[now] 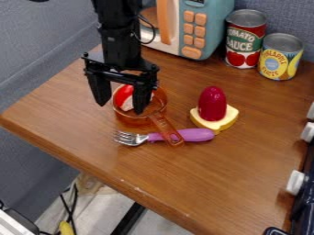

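Note:
My black gripper [120,90] hangs over an amber translucent pan [164,123] on the wooden table, its two fingers apart and open. A red and white object [123,96] shows inside the pan, partly hidden behind the gripper. The pan's handle crosses a fork with a purple handle [196,135]. To the right, a dark red egg-shaped piece [212,103] stands on a yellow and white piece [226,123].
A tomato can [244,41], a yellow can [280,61] and a teal toy microwave [188,27] line the back. A dark appliance with white knobs [297,188] edges the right. The table's front and left are fairly clear.

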